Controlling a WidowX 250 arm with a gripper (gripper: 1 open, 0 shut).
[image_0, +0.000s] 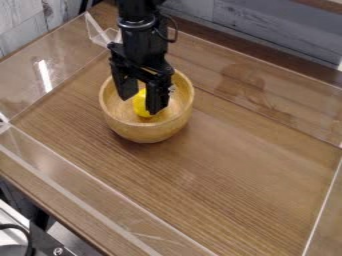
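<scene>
A wooden bowl (147, 126) sits on the wooden table at upper centre, with a yellow object (140, 103) inside it. My black gripper (139, 92) reaches down from the top into the bowl, its fingers around or just over the yellow object. The arm hides part of the bowl's back, and I cannot tell whether the fingers touch the object.
The table (214, 190) is bare to the right and in front of the bowl. A pale wall (267, 20) runs along the back. A black cable (16, 240) shows at the lower left.
</scene>
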